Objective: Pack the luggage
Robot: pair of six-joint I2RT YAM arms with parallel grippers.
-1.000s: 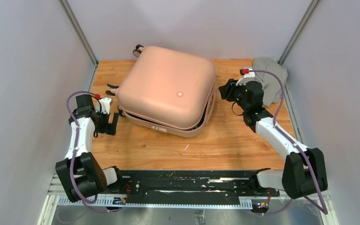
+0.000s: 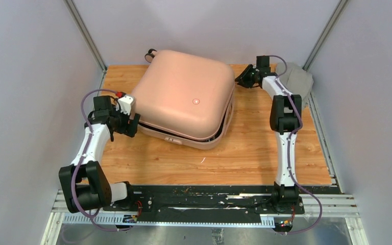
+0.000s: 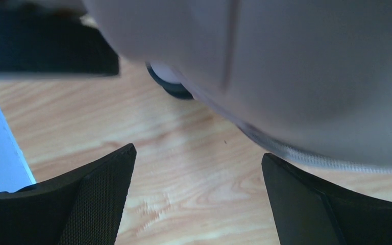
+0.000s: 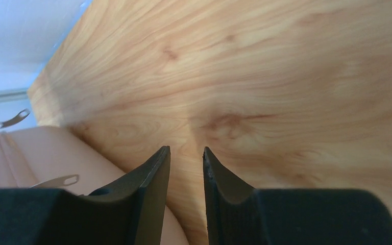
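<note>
A pink suitcase [image 2: 184, 97] sits at an angle on the table, its lid lowered over the base [image 2: 209, 144], with a dark gap at the front and right edges. My left gripper [image 2: 131, 125] is at the suitcase's left front corner. In the left wrist view its fingers [image 3: 316, 209] stand wide apart over bare wood, with the suitcase side [image 3: 296, 81] and a wheel [image 3: 169, 81] close above. My right gripper [image 2: 241, 79] is beside the lid's far right corner. Its fingers [image 4: 153, 189] are a little apart with nothing between, near the pink shell [image 4: 76, 153].
Grey cloth [image 2: 295, 84] lies in the far right corner, partly behind the right arm. Another suitcase wheel [image 2: 150, 55] sticks out at the back left, near the rear wall. Bare wood [image 2: 255, 148] is clear to the right and in front.
My right arm has swung toward the suitcase's far right corner. My left gripper has moved right and slightly back, up to the suitcase. The suitcase has stayed put.
</note>
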